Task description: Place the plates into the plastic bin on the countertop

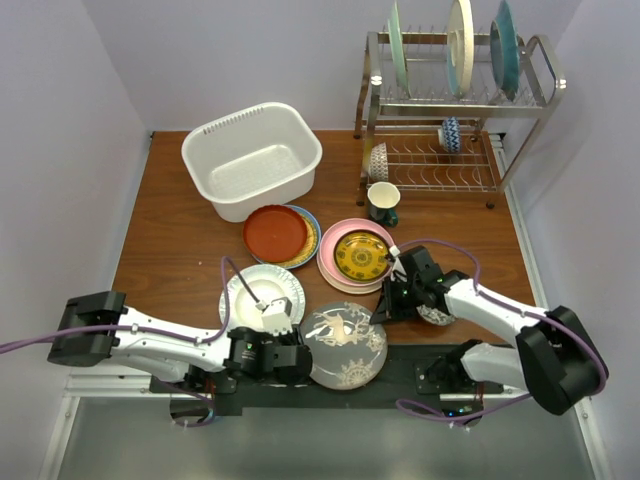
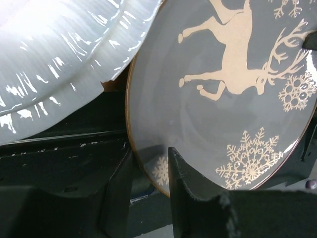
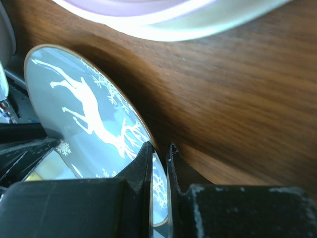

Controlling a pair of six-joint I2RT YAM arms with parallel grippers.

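Note:
A grey plate (image 1: 345, 350) with a pale reindeer and snowflakes is held tilted at the counter's front edge. My right gripper is shut on its rim. My left gripper stands open at the plate's opposite side, the rim passing between its fingertips in the left wrist view. The white plastic bin (image 1: 248, 206) at the back left looks empty. On the counter lie a white plate (image 1: 245, 295), partly under my left arm, a red-brown plate (image 1: 275, 233) on a blue-and-yellow one, and a yellow patterned dish (image 1: 361, 256) on a pink plate (image 1: 328, 252).
At the back right, a metal rack (image 1: 440, 105) holds several upright plates above and cups below. A mug (image 1: 383, 200) stands in front of it. Bare wood shows left of the bin and right of the pink plate.

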